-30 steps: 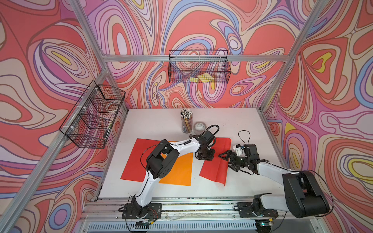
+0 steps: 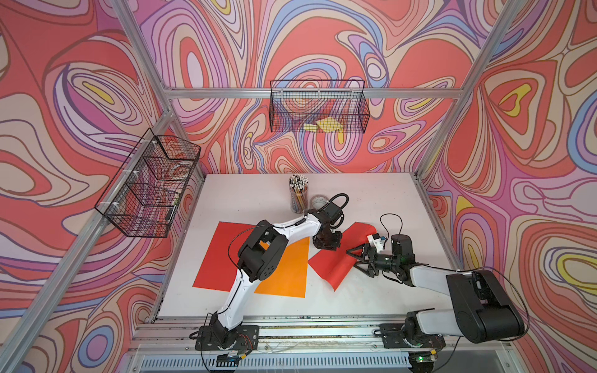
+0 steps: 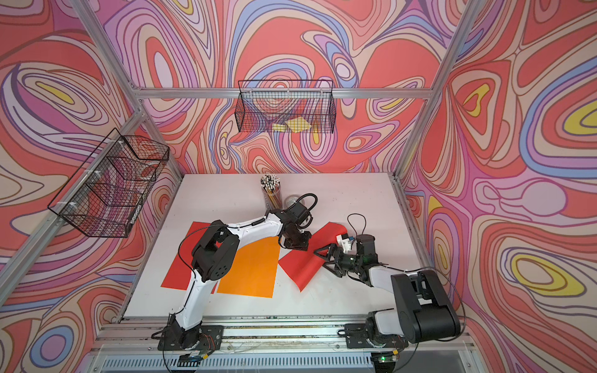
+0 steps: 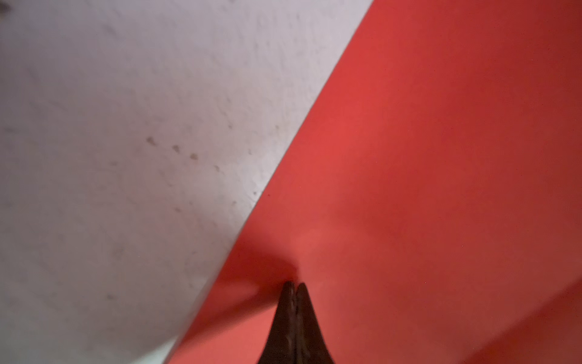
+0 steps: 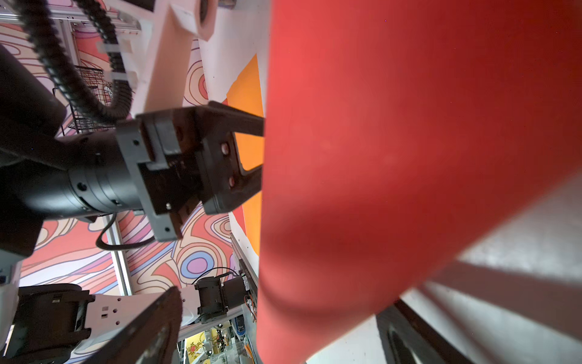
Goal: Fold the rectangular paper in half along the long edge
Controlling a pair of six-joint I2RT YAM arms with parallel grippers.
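The red rectangular paper (image 2: 335, 267) lies slanted across the table, its right side bent up in a curve. My left gripper (image 2: 328, 243) is over its left part; in the left wrist view its fingers (image 4: 285, 327) are pressed together above the red sheet, near its straight edge. Nothing shows between them. At the paper's raised right side stands my right gripper (image 2: 358, 259), open. Its blurred fingers (image 5: 148, 327) sit either side of the curved red sheet in the right wrist view, with no visible grip on it. Some of the paper is hidden under the left gripper.
Left of the red paper lie an orange sheet (image 2: 289, 273) and another red sheet (image 2: 214, 255), partly under the left arm. A cup of pens (image 2: 299, 197) and a tape roll (image 2: 319, 199) stand behind. The back right of the table is clear.
The red paper has turned, its near end swinging left and its far end right. The right gripper has shifted slightly left. The left gripper has moved only a little.
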